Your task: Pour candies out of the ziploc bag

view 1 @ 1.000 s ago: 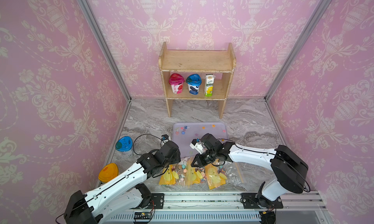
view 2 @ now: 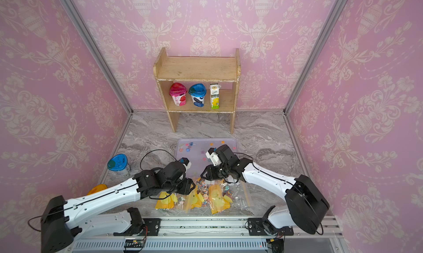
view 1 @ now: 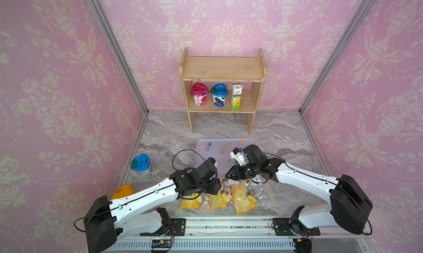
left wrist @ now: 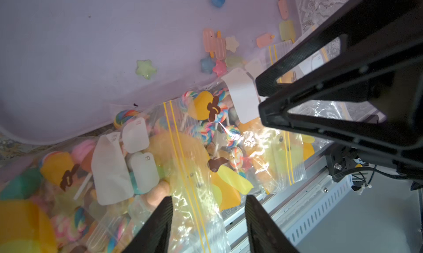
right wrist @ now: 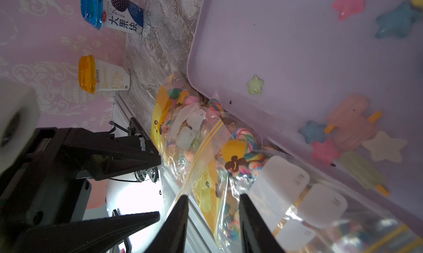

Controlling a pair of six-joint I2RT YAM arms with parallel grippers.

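Several ziploc bags [left wrist: 238,173] of candies and yellow toys lie in a row along the front, overlapping the near edge of the lilac tray [view 1: 220,149]. My left gripper [view 1: 213,187] is over the middle bags; in its wrist view its fingertips [left wrist: 163,222] stand apart above a bag's zip strip, nothing between them. My right gripper [view 1: 233,173] hangs just right of it, above the bags, its fingertips [right wrist: 178,217] apart and empty. Small star and popsicle candies [right wrist: 352,120] lie loose in the tray.
A wooden shelf [view 1: 222,68] with two cups and a carton stands at the back. Blue-lidded [view 1: 140,162] and orange-lidded [view 1: 123,191] containers sit at the left. The marble table is otherwise clear at back and right.
Both arms have moved right, the left gripper toward the middle bags, the right gripper rightward and up. The bags look unchanged.
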